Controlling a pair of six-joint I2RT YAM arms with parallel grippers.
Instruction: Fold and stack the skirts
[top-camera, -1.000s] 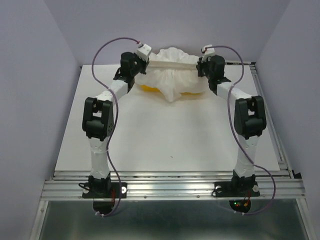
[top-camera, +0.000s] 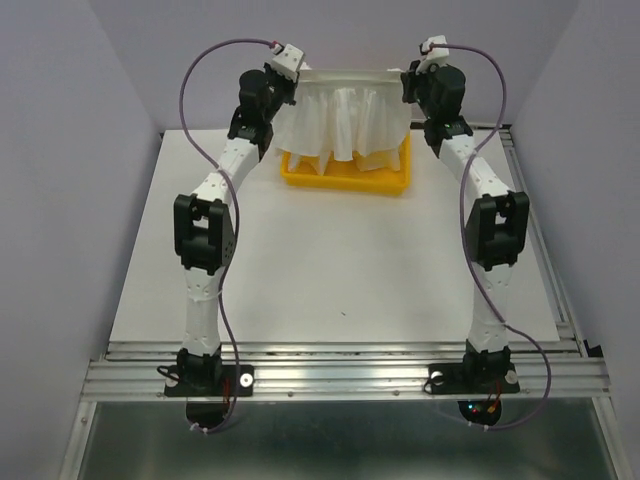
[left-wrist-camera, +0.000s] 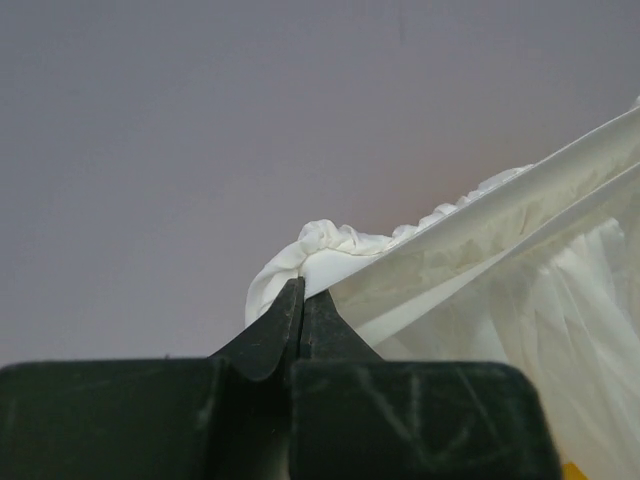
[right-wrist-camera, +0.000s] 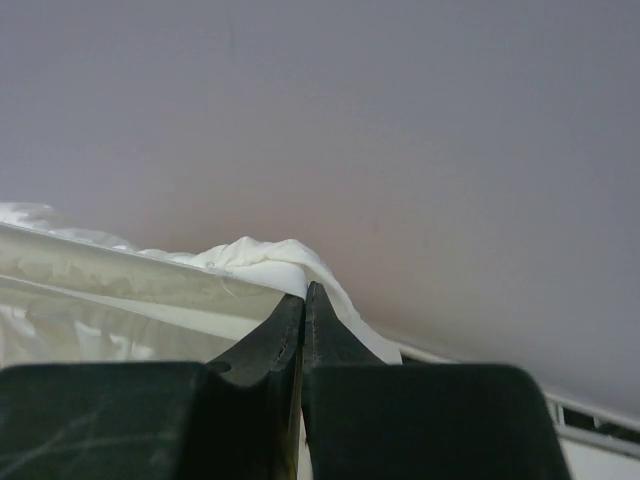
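A white skirt (top-camera: 343, 115) hangs stretched by its waistband between my two grippers at the far end of the table. My left gripper (top-camera: 292, 75) is shut on one end of the waistband; in the left wrist view the gathered white cloth (left-wrist-camera: 345, 245) comes out of the fingertips. On the opposite end my right gripper (top-camera: 410, 78) is shut too, the band's corner (right-wrist-camera: 285, 270) pinched at its tips in the right wrist view. The skirt's lower folds hang into a yellow bin (top-camera: 345, 182) and hide most of its inside.
The yellow bin stands on the white table (top-camera: 330, 265) near its far edge. Ahead of the bin, the middle and front of the table are clear. Grey walls (top-camera: 70, 180) close in the back and sides.
Both grippers have moved toward the back wall, taking the skirt along. About a second ago it spread over the bin and hid most of it; now it hangs straighter and the bin's front shows.
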